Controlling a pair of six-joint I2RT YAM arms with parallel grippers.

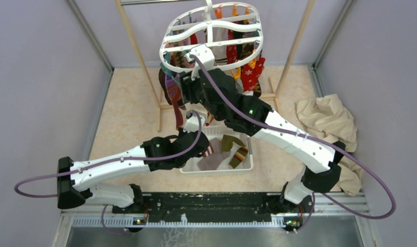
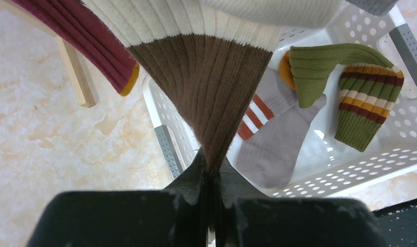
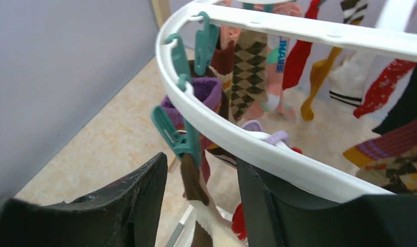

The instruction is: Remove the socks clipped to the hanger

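Note:
The white hanger [image 1: 210,47] carries several clipped socks in the top view. My left gripper is shut on the lower end of a brown and cream ribbed sock [image 2: 201,77], which stretches upward away from it. In the right wrist view, a brown and cream sock [image 3: 196,185] hangs from a teal clip [image 3: 188,141] at the hanger's near rim. My right gripper is partly open, its black fingers [image 3: 150,190] on either side of this sock just below the clip, apart from it. The sock's lower part is out of sight there.
Below the hanger stands a white basket [image 1: 216,171] with several socks in it, among them a green striped one [image 2: 368,103]. A maroon sock [image 2: 93,43] hangs left of the held sock. Cream cloth [image 1: 327,123] lies on the right.

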